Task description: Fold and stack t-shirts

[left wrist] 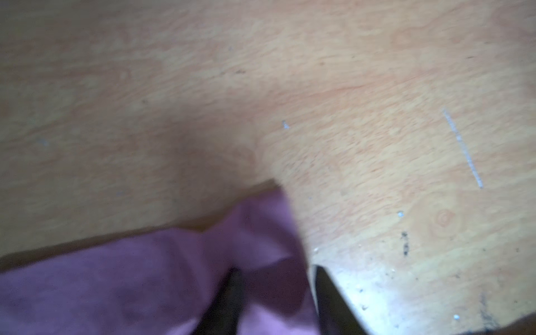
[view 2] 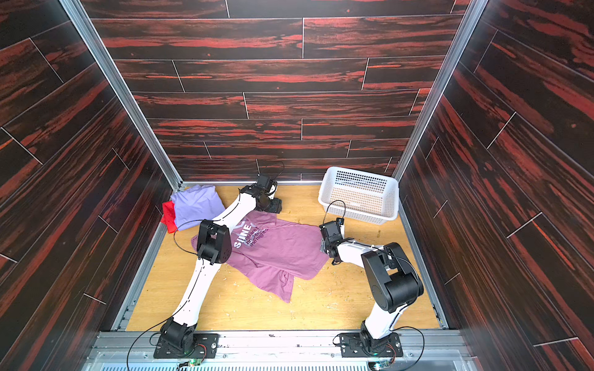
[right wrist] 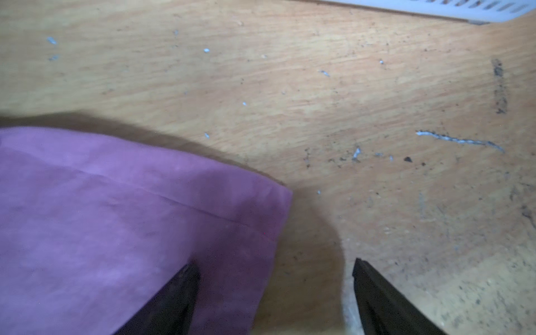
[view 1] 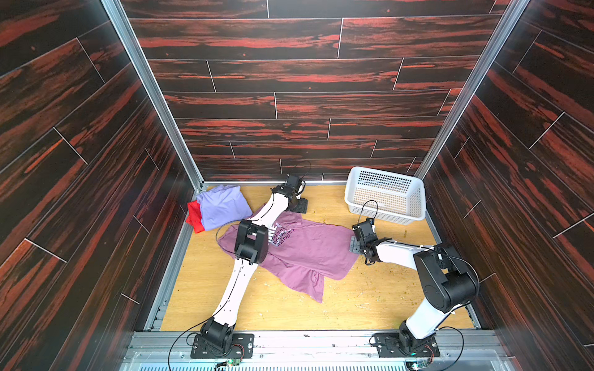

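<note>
A mauve T-shirt (view 1: 309,247) with a white and dark print (view 2: 250,235) lies spread across the middle of the table, its lower edge rumpled. My left gripper is at the shirt's upper corner near the back, part open, its fingertips blurred either side of a raised fold of cloth. My right gripper stands open over the shirt's right corner, one finger above the cloth and the other above bare wood.
A folded lavender cloth (view 1: 222,207) lies on a red cloth (view 1: 193,216) at the back left. An empty white basket (view 1: 383,210) stands at the back right. Bare table (view 1: 210,290) lies at the front.
</note>
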